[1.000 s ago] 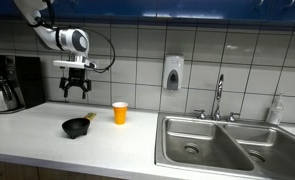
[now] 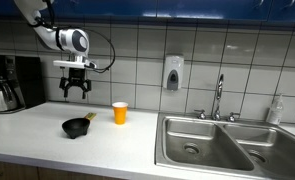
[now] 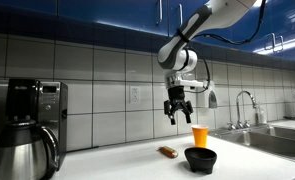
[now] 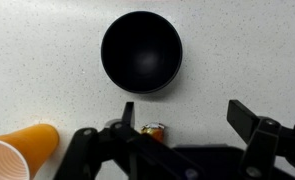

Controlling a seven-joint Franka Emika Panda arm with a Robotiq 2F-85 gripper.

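My gripper hangs high above the counter, its two black fingers spread wide with nothing between them; exterior view 1 has the gripper [image 2: 75, 97] up against the tiled wall's left part. Below it, a black bowl [image 2: 76, 127] stands on the counter, and its dark inside shows empty in the wrist view, the bowl [image 4: 141, 52] lying beyond the fingers. An orange cup [image 2: 120, 113] is to the bowl's right, near the wall. A small orange-brown object [image 3: 168, 152] lies on the counter beside them, partly hidden by the gripper in the wrist view.
A steel double sink [image 2: 222, 145] with a faucet [image 2: 219, 98] takes up the right side. At the left stand a coffee maker [image 3: 25, 140] and a dark appliance. Bare white counter [image 2: 127, 145] stretches between bowl and sink.
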